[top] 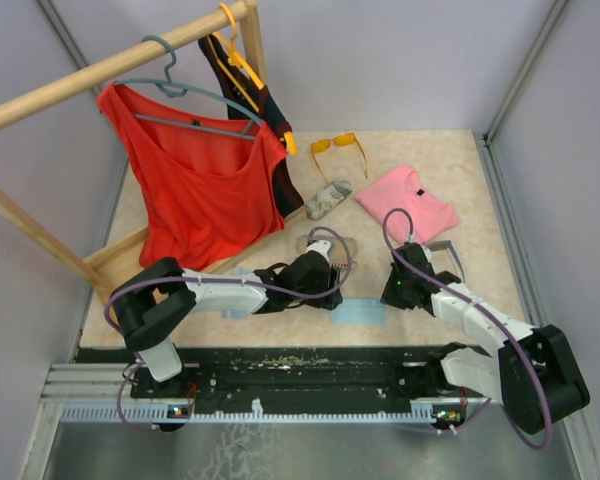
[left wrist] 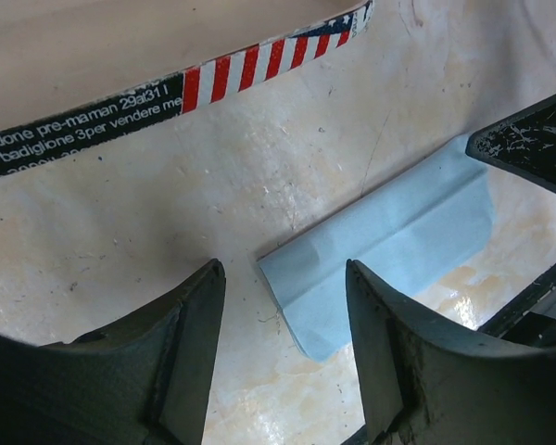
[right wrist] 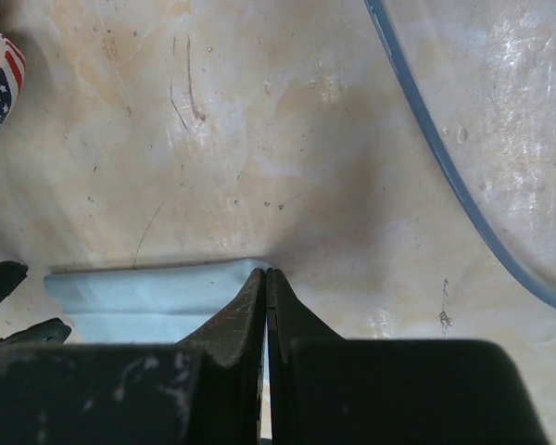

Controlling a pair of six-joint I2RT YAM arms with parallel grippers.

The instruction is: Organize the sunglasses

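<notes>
A light blue cloth lies folded on the table between my grippers. My left gripper is parted over the cloth's near end, its fingers either side of one corner. My right gripper is shut at the cloth's other end, tips at its edge; whether cloth is between them I cannot tell. Yellow sunglasses stand at the back of the table, with a crumpled patterned pouch below them.
A pink folded shirt lies at back right. A wooden rack with hanging garments fills the left. A box with a striped rim is beside the cloth; a thin, curved grey-blue thing is at the right.
</notes>
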